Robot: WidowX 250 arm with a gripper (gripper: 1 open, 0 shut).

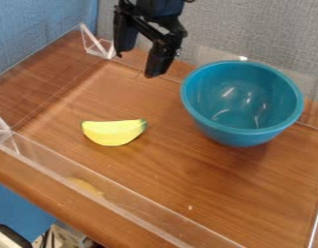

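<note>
My black gripper (136, 59) hangs high at the top centre, over the back of the wooden table, open, with nothing visible between its fingers. A yellow banana (112, 132) with a green tip lies flat on the table, in front of the gripper and left of centre. On the right stands an empty teal bowl (242, 114).
Clear plastic edging (110, 196) runs along the table's front, with clear pieces at the left and back corners. A grey fabric wall (259, 34) rises behind. Bare wood (201, 189) covers the front right.
</note>
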